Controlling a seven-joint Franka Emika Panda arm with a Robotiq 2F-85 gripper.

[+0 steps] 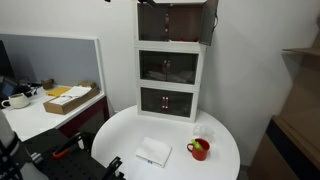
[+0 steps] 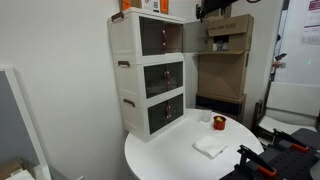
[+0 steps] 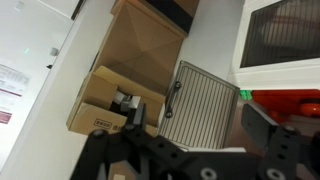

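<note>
A white cabinet (image 1: 137, 75) with three stacked tiers and dark door panels stands at the back of the round table. Its top tier has one door (image 1: 210, 22) swung outward on the right. That open, ribbed door (image 3: 200, 110) appears in the wrist view, its dark handle along the left edge, with a red item (image 3: 305, 105) inside the tier to the right. My gripper is open, its fingers apart in front of the door and nothing clearly between them. In exterior view 2, the gripper (image 2: 199, 13) is high up near the top tier and door.
On the white table (image 1: 120, 130) are a white folded item (image 1: 153, 151), a red mug (image 1: 199, 150) with something green in it, and a clear container (image 1: 204, 132). Cardboard boxes (image 2: 222, 75) are stacked to the right of the cabinet. Free table surface surrounds these items.
</note>
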